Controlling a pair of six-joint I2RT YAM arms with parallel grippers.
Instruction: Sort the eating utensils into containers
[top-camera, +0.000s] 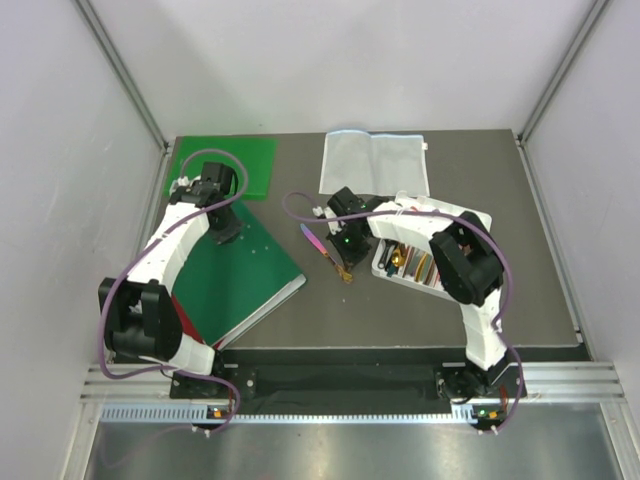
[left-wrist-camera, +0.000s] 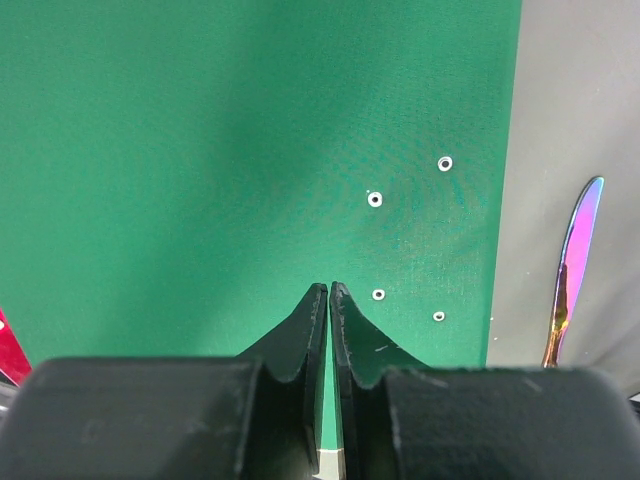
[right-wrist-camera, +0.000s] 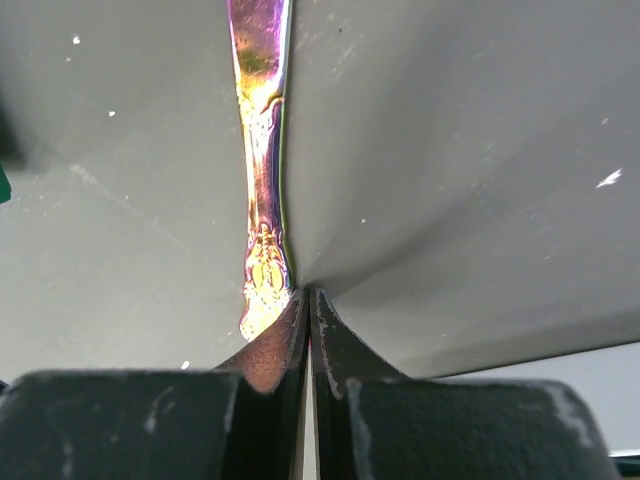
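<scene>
The rainbow table knife (right-wrist-camera: 267, 190) lies flat on the grey table, its ornate gold handle end toward me in the right wrist view. My right gripper is shut with nothing between its fingers; the knife's handle lies just outside, against or very near the left finger. From above, the knife (top-camera: 315, 240) lies between the green board and the white utensil tray (top-camera: 440, 292), which holds several utensils. My left gripper is shut and empty above the green board. Beyond it, the knife (left-wrist-camera: 576, 255) shows at the right of the left wrist view.
A large dark green board (top-camera: 235, 275) leans across the left of the table, with a brighter green sheet (top-camera: 255, 165) behind it. A whitish two-panel mat (top-camera: 375, 160) lies at the back. Bare table (top-camera: 330, 320) stretches along the front.
</scene>
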